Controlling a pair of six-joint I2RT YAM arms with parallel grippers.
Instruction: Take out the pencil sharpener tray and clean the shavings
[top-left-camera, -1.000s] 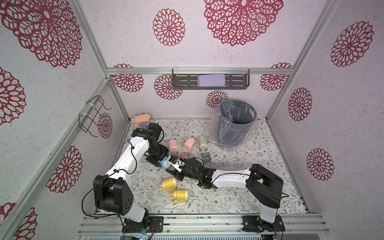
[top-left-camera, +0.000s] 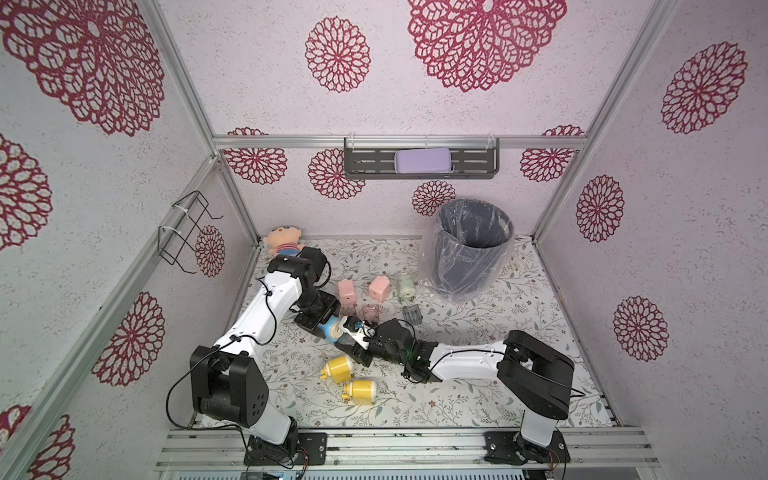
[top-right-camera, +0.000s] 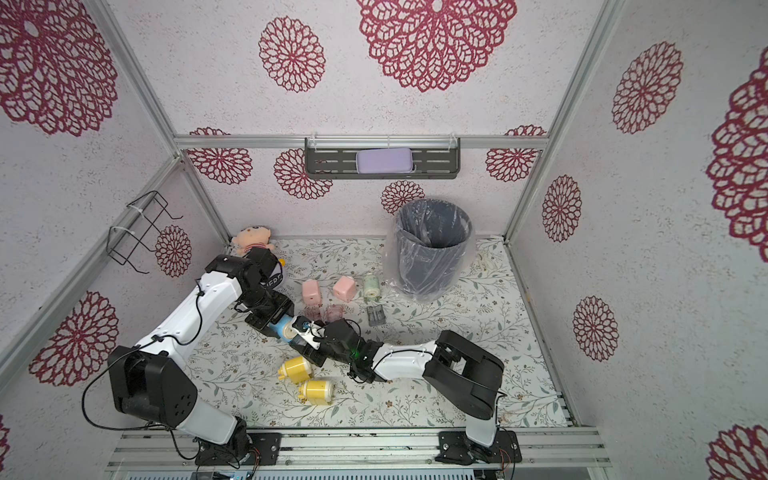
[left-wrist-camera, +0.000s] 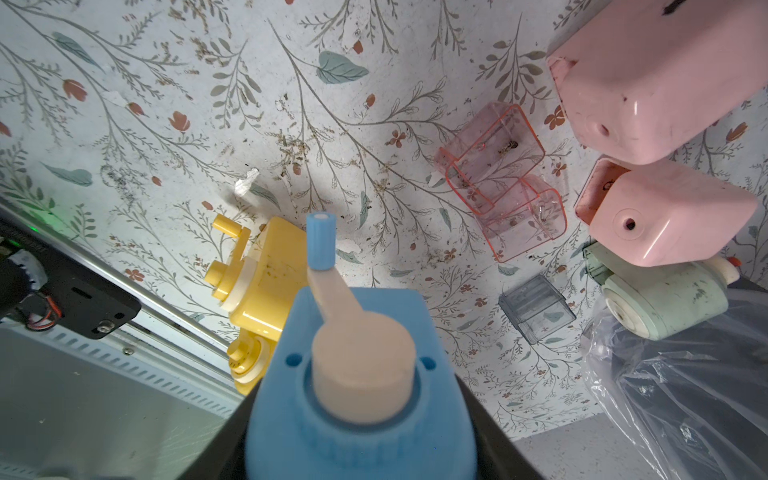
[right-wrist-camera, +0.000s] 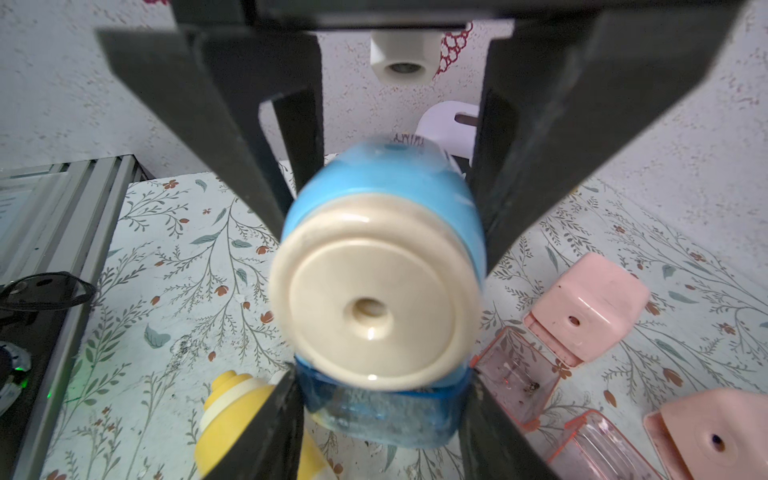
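Observation:
A blue pencil sharpener (left-wrist-camera: 360, 448) with a cream crank hub is held above the table by my left gripper, its fingers on either side of the body. In the right wrist view the sharpener's cream front (right-wrist-camera: 372, 320) with the pencil hole faces the camera. Under it is the clear bluish tray (right-wrist-camera: 388, 412), apparently seated in the body. The fingers of my right gripper flank the tray; whether they press on it I cannot tell. The tray's contents do not show clearly.
Two yellow sharpeners (top-left-camera: 340, 369) lie in front. Behind are pink sharpeners (top-left-camera: 380, 287), clear pink trays (left-wrist-camera: 502, 180), a green sharpener (top-left-camera: 406, 286) and a grey clear tray (top-left-camera: 412, 314). A lined bin (top-left-camera: 464, 256) stands at back right. The right table side is clear.
My right arm has shifted slightly to the right and toward the front, its gripper staying at the sharpener. The left arm and sharpener have shifted only slightly.

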